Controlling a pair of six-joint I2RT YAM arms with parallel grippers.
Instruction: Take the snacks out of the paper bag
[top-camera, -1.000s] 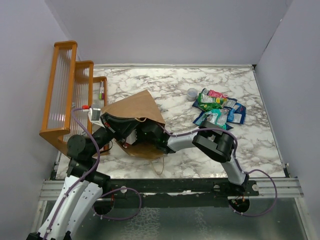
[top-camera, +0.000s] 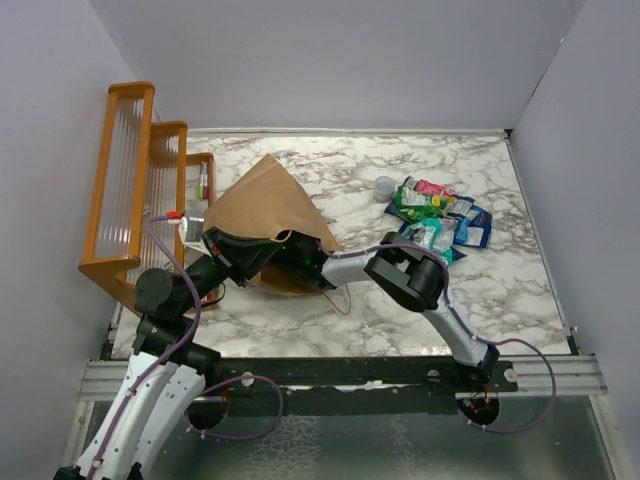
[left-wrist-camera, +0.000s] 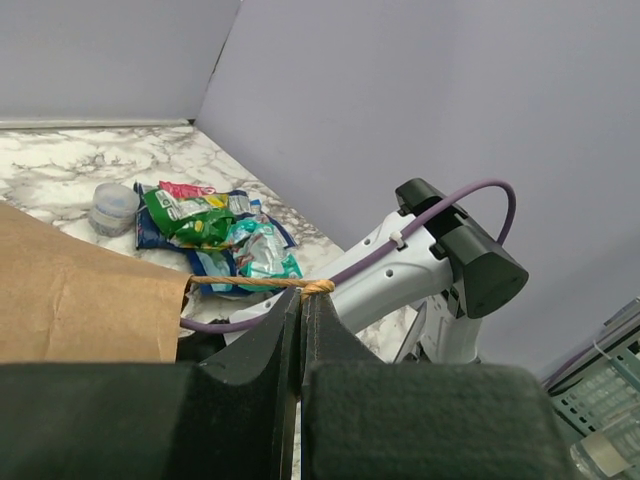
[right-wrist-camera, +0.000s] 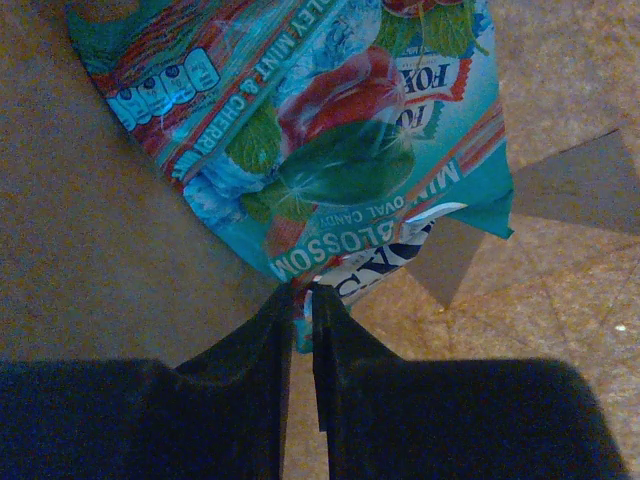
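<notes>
The brown paper bag (top-camera: 262, 200) lies on its side at the left of the table, its mouth towards the right arm. My left gripper is shut on the bag's twisted handle (left-wrist-camera: 250, 282), pulled taut above the opening. Inside the bag, my right gripper is at the lower corner of a teal mint-and-cherry candy packet (right-wrist-camera: 345, 150). A teal tip shows in the narrow gap between its fingers; whether they press on it, I cannot tell. The top view hides this packet and the right fingertips. Several snack packets (top-camera: 425, 205) are piled on the right side of the table.
A small clear round tub (top-camera: 385, 187) stands beside the packet pile. The wooden rack (top-camera: 125, 190) stands close on the bag's left. Bare marble table (top-camera: 340, 165) lies behind the bag and along the front right.
My right arm has moved left, deeper into the bag. The bag's upper side has shifted a little, and its loose lower handle has swung right. My left arm has stayed still.
</notes>
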